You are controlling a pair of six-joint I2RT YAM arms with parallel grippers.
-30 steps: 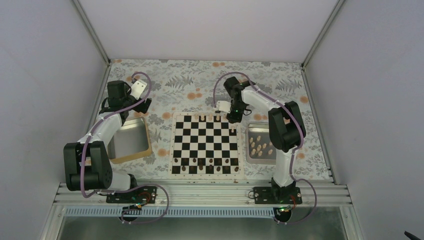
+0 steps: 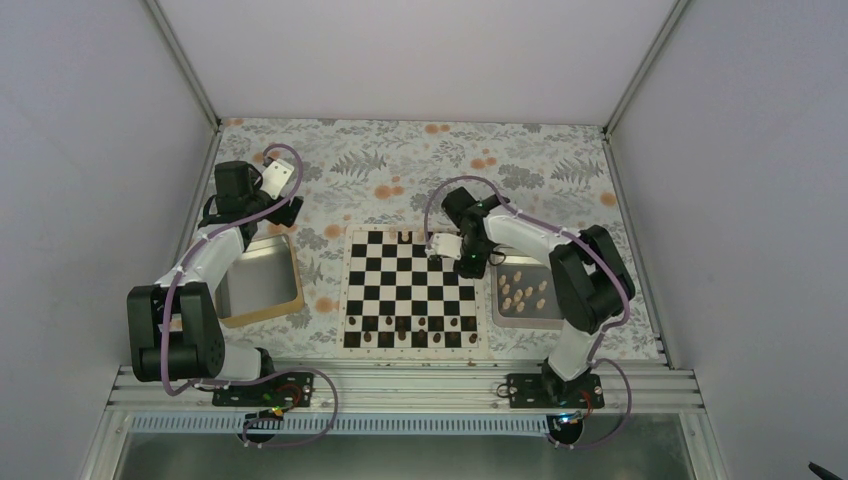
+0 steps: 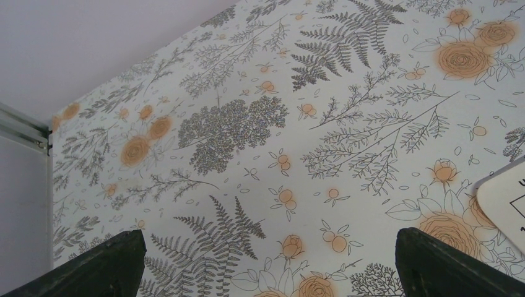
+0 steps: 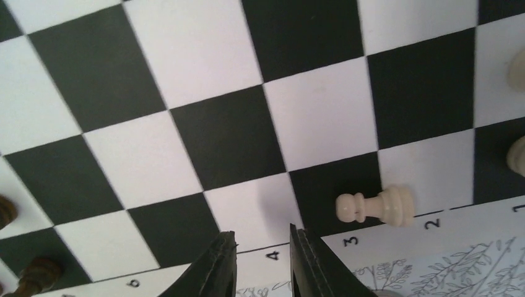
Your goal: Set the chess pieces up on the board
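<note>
The checkered chessboard [image 2: 395, 290] lies mid-table, dark pieces along its near rows. My right gripper hovers over the board's right part, fingertips a short way apart with nothing seen between. In the right wrist view a light pawn [image 4: 390, 204] lies on its side near squares marked 2 and 3; other light pieces show at the right edge, dark ones at lower left. The tray [image 2: 525, 314] at right holds several light pieces. My left gripper stands open and empty above the table's back left, away from the board.
An empty metal tray [image 2: 260, 280] with a gold rim sits left of the board. The back of the patterned table [image 2: 370, 160] is clear. Walls bound the table at the back and sides.
The right arm has moved toward the front, its gripper now lower in the top view over the board's right part. The left arm has not moved.
</note>
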